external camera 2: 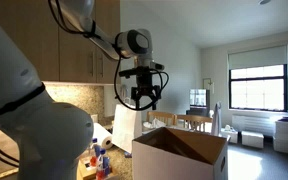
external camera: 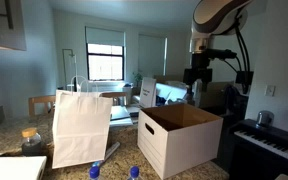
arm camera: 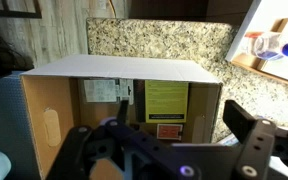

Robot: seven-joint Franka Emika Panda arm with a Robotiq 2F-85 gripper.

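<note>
My gripper is open, its two dark fingers wide apart with nothing between them. It hangs above the open cardboard box (external camera: pixel 180 142), clear of its rim; exterior view 2 also has the gripper (external camera 2: pixel 140 102) high over the box (external camera 2: pixel 179 155). Looking down in the wrist view, I see the box's white front edge (arm camera: pixel 124 67) and its brown inside. A flat yellow item (arm camera: pixel 166 100) lies within, beside a pale printed sheet (arm camera: pixel 102 90) and a small red piece (arm camera: pixel 169 131). My hand hides part of the box's lower end.
A tall white paper bag (external camera: pixel 79 130) stands left of the box on the granite counter (arm camera: pixel 159 38). Near the counter's edge are blue-capped bottles (external camera: pixel 134 173), with a jar (external camera: pixel 31 142) farther left. A dark keyboard (external camera: pixel 264 140) stands to the right of the box.
</note>
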